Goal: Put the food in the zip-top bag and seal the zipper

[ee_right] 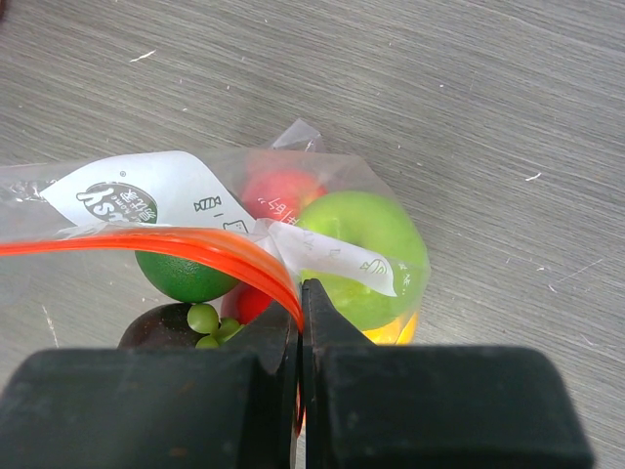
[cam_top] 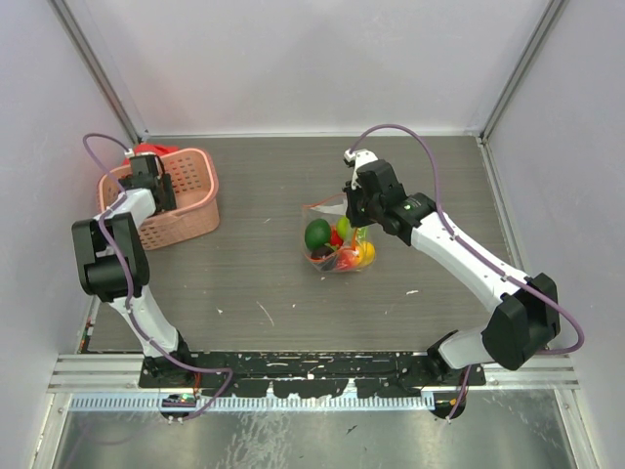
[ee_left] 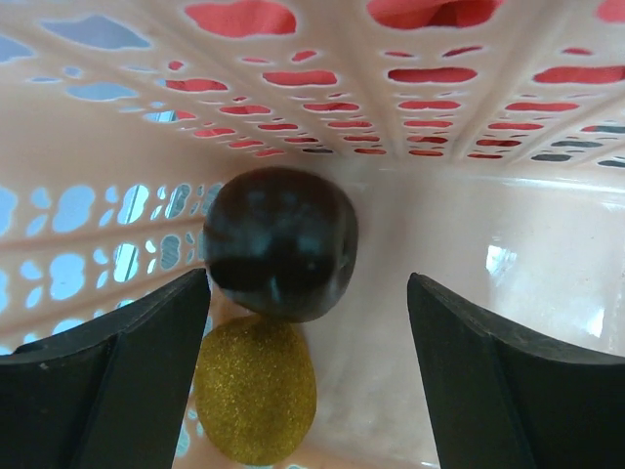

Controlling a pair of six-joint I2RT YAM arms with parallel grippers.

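Inside the pink basket (cam_top: pixel 181 231), my left gripper is open, its fingers apart on either side of a dark round food (ee_left: pixel 281 244). Below that food in the left wrist view lies a yellow-brown oval food (ee_left: pixel 256 391). My right gripper is shut on the orange-edged rim of the clear zip top bag (ee_right: pixel 210 244). The bag stands open on the table and holds a green apple (ee_right: pixel 356 256), a dark green avocado (ee_right: pixel 190 277), a dark food (ee_right: pixel 156 327), small green grapes (ee_right: pixel 203 319) and some red and yellow food.
The basket stands at the back left, against the left wall, with something red (cam_top: pixel 146 149) at its far edge. Bare grey table (cam_top: pixel 259 234) lies between the basket and the bag.
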